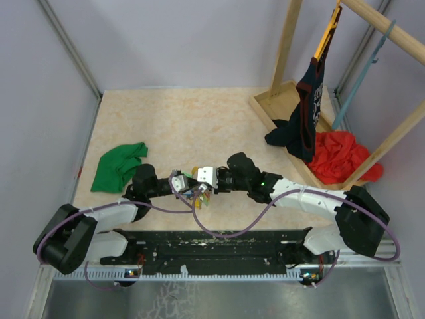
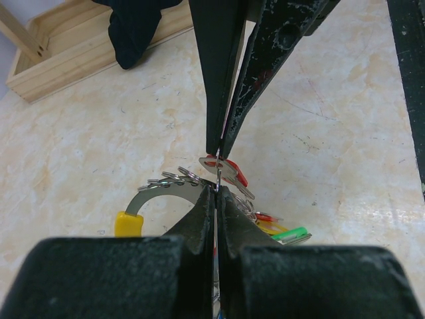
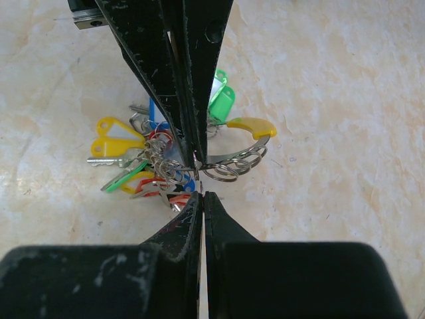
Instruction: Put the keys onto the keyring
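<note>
My two grippers meet over the keys near the table's front middle, left gripper and right gripper, both shut on thin metal at their tips, apparently the keyring or a key; which is hard to tell. In the left wrist view a red key [image 2: 234, 171] hangs by the other gripper's tips and a curved metal piece with a yellow end [image 2: 128, 223] lies behind. In the right wrist view several keys with coloured tags, such as a yellow tag [image 3: 116, 139] and green tag [image 3: 222, 103], are bunched beside metal rings [image 3: 226, 169].
A green cloth [image 1: 116, 166] lies at the left. A wooden rack with a tray [image 1: 279, 103], dark hanging fabric [image 1: 305, 113] and red cloth [image 1: 339, 156] stands at the right. The back middle of the table is clear.
</note>
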